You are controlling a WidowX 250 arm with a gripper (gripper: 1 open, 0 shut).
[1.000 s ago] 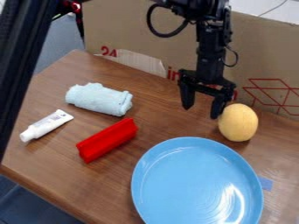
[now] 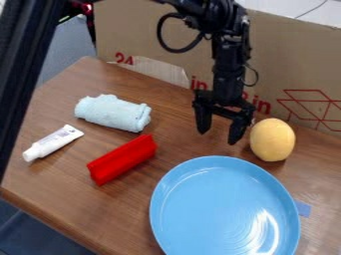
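My gripper (image 2: 218,127) hangs open over the wooden table, fingers pointing down, just left of a yellow round object (image 2: 273,140) and behind a blue plate (image 2: 224,207). Nothing shows between its fingers. A red block (image 2: 122,158) lies left of the plate, a folded pale blue cloth (image 2: 114,112) behind it, and a white tube (image 2: 52,141) at the left.
A cardboard panel (image 2: 160,35) stands along the back of the table (image 2: 83,207). The table's left edge drops to a dark floor. Bare wood lies between the cloth and the gripper.
Over the last second the gripper has shifted a little left, away from the yellow object, and is slightly lower. The objects have not moved.
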